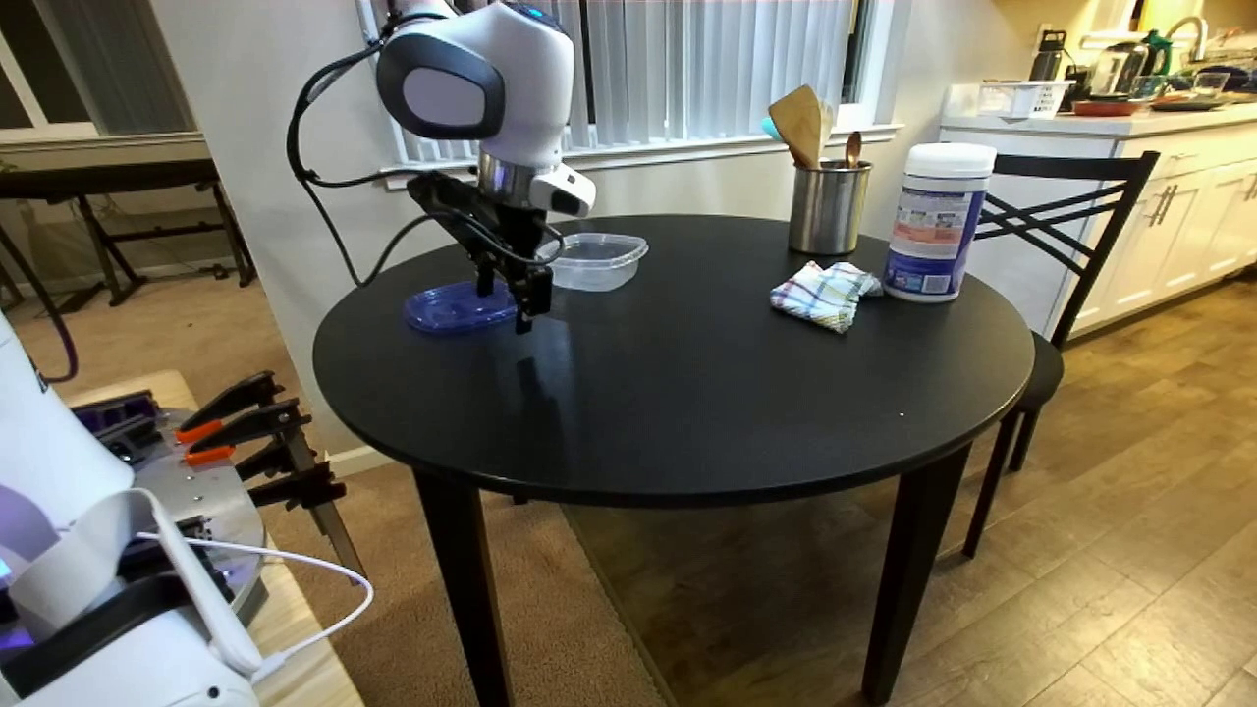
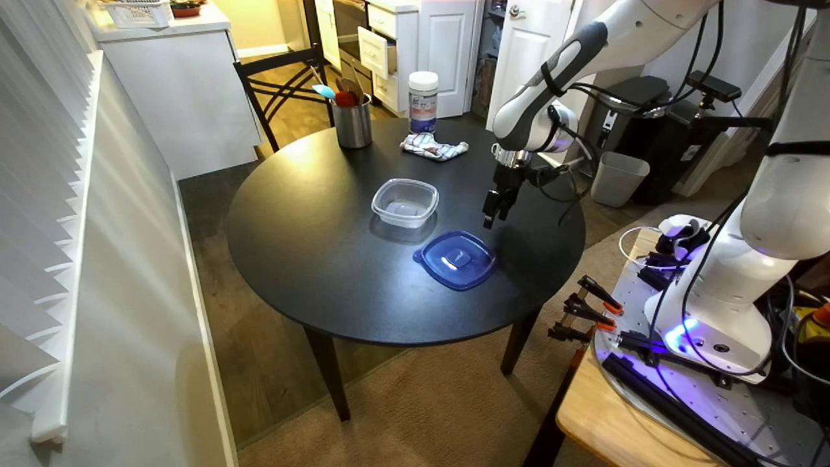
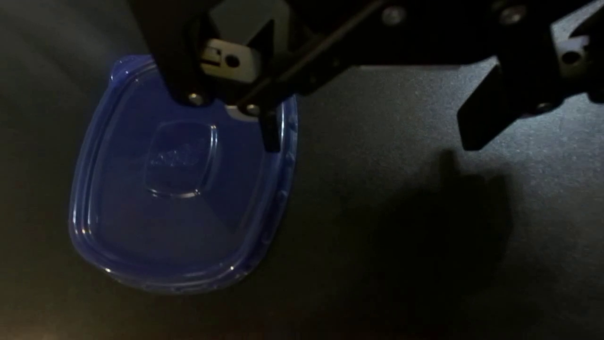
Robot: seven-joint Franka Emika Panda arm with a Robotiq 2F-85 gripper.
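Observation:
A blue plastic lid (image 2: 459, 261) lies flat on the round black table, close to the clear square container (image 2: 405, 203), which stands upright with no lid on it. In the wrist view the lid (image 3: 181, 226) fills the left side, one edge under a finger. My gripper is open above the table, its fingers wide apart with only bare tabletop seen between them. From the first exterior view, my gripper (image 1: 504, 304) hangs near the lid (image 1: 460, 307) and partly covers its right end; the container (image 1: 598, 260) sits behind.
Toward the far side stand a metal utensil holder (image 2: 354, 124), a white-lidded wipes canister (image 2: 422, 102) and a crumpled checkered cloth (image 2: 434, 146). The table's front and middle (image 1: 707, 389) are clear. A black chair (image 1: 1061, 236) stands against the far edge.

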